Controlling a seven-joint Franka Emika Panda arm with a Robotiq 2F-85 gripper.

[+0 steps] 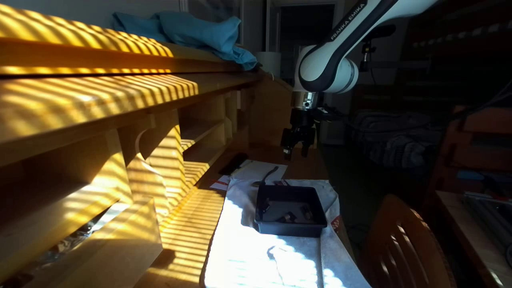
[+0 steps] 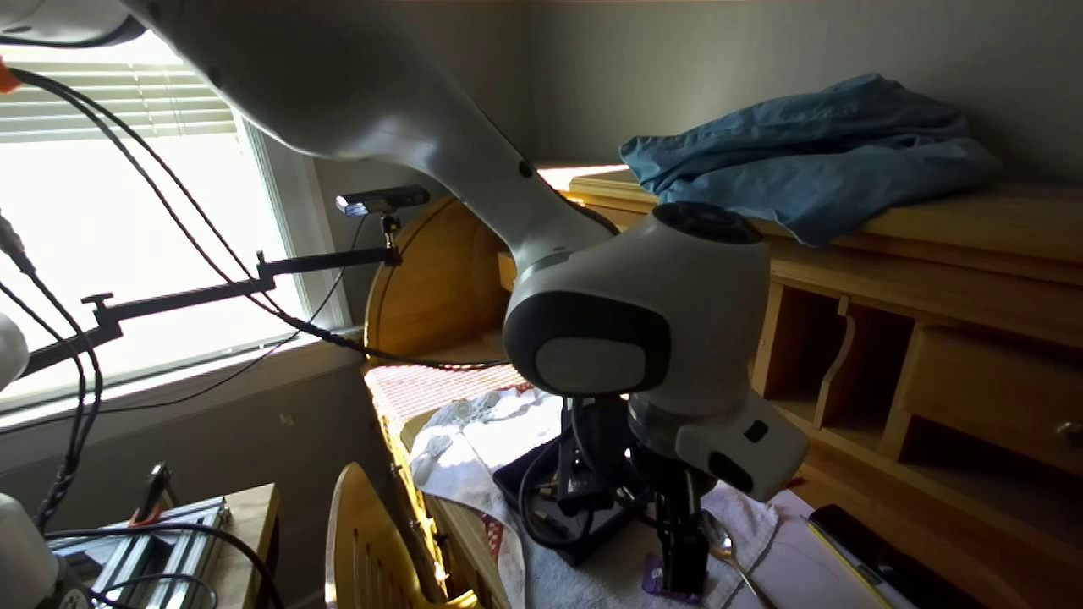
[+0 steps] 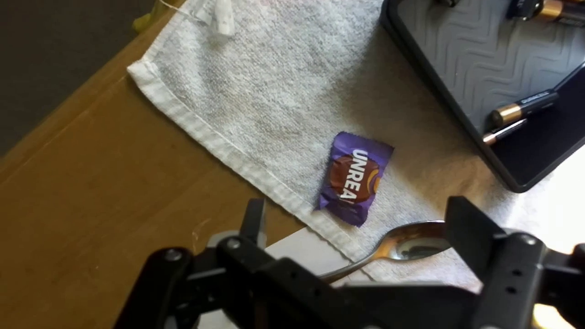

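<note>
My gripper is open and empty, its two fingers spread wide in the wrist view. Ahead of the gap lies a purple wrapped candy [image 3: 355, 178] on the pale towel [image 3: 263, 98]. Close by, a metal spoon [image 3: 414, 241] rests partly on the towel, its bowl end partly covered by one finger. A black tray [image 3: 433, 87] with several batteries [image 3: 515, 109] stands to the upper right. From exterior view 1, the gripper [image 1: 296, 153] hangs above the desk beyond the tray [image 1: 290, 230].
White paper [image 1: 264, 170] and a dark object [image 1: 234, 163] lie on the desk beside the shelves [image 1: 206, 129]. A wooden chair [image 1: 408, 240] stands by the desk's open side. Bare wood [image 3: 109, 203] borders the towel.
</note>
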